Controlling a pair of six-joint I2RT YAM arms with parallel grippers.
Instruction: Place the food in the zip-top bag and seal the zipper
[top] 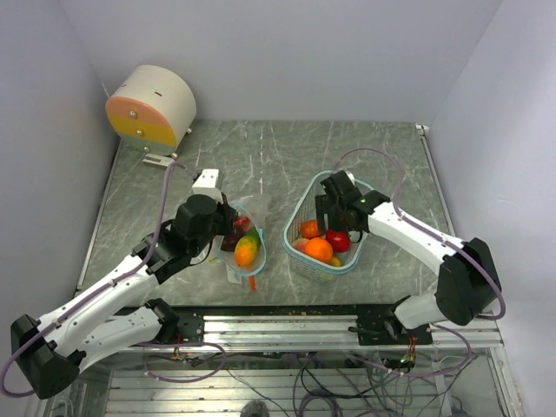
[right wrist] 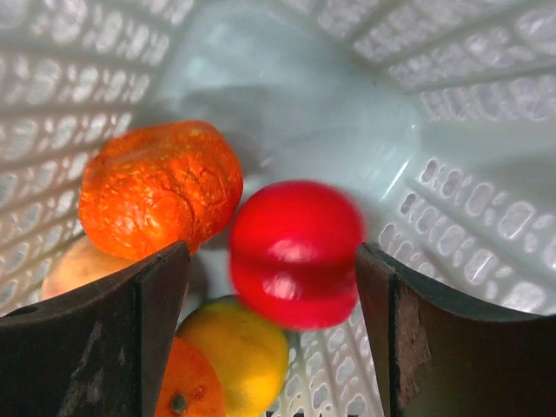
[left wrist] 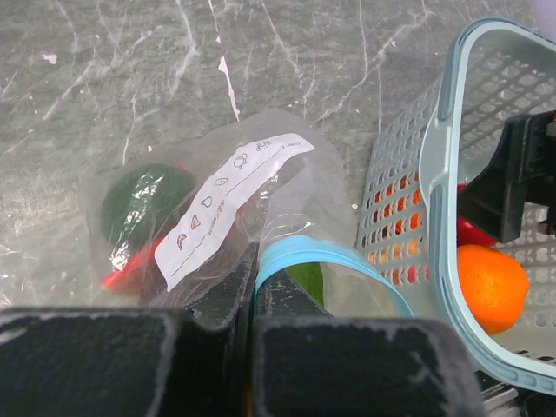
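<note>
The clear zip top bag (left wrist: 291,204) lies on the table with its light blue zipper rim (left wrist: 317,248) gaping. Inside it are a mango (top: 248,249), a dark green item (left wrist: 143,204) and something red. My left gripper is shut on the bag's rim. Over the basket (top: 300,204), my right gripper stands open. A shiny red fruit (right wrist: 295,252) sits between and beyond its fingers; the wrist view does not show contact. Around that fruit lie a ribbed orange-red one (right wrist: 165,187), a yellow one (right wrist: 239,352) and an orange (top: 319,250).
The basket's tall perforated walls surround the right gripper. It stands just right of the bag. A white drum with an orange and yellow face (top: 148,109) is at the back left. Grey table (top: 261,143) lies clear behind the bag.
</note>
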